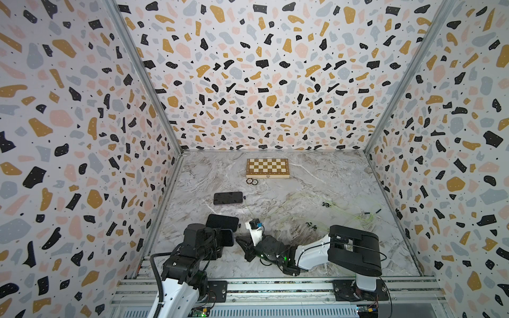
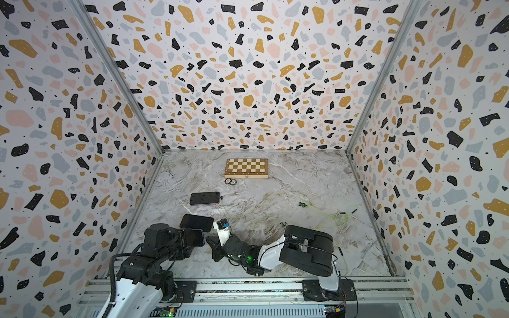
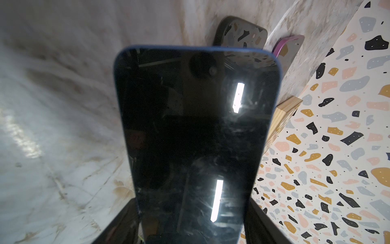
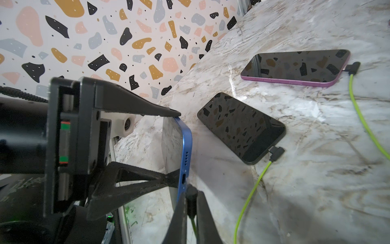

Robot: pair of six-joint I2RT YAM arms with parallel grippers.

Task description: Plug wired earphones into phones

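A blue-edged phone (image 3: 195,122) is between the fingers of my left gripper, which touch its two long sides. In the right wrist view its end, with the charging port, faces the right gripper. My right gripper is shut on a black earphone plug (image 4: 191,191) with a green cable below. The plug tip is right by the phone's port edge; whether it touches cannot be told. A black phone (image 4: 241,128) and a pink-edged phone (image 4: 296,67) lie on the table, each with a green-cabled plug at its end.
A chessboard box (image 1: 267,167) stands at the back with two small round items (image 1: 252,181) before it. Earbuds (image 1: 311,225) and thin green cables (image 1: 365,216) lie to the right. The middle of the table is mostly clear.
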